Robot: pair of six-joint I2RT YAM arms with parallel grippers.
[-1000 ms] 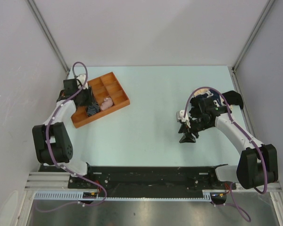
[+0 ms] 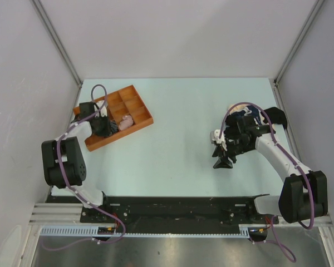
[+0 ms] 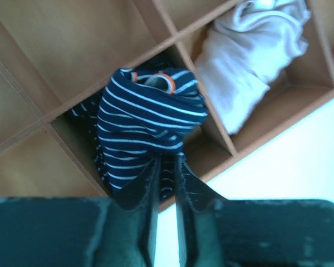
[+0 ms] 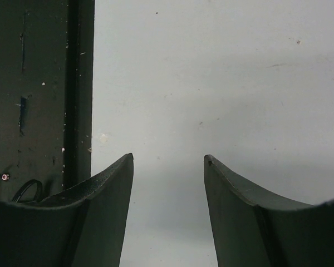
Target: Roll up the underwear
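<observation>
A navy underwear with white stripes (image 3: pixel 145 117) lies bundled in a compartment of the wooden divider box (image 2: pixel 133 100), with dark patterned fabric beside it. My left gripper is at the near edge of that compartment, fingers close together on or just above the striped cloth; whether it pinches any is unclear. A light grey rolled garment (image 3: pixel 250 55) fills the neighbouring compartment. My right gripper stands open low over bare table at the right, nothing between its fingers.
A pile of dark and light clothes (image 2: pixel 273 115) lies at the back right, behind the right arm. The table's middle (image 2: pixel 172 139) is clear. A dark front edge borders the table.
My left gripper has moved toward the front of the box, down by the striped underwear. The right arm has barely moved.
</observation>
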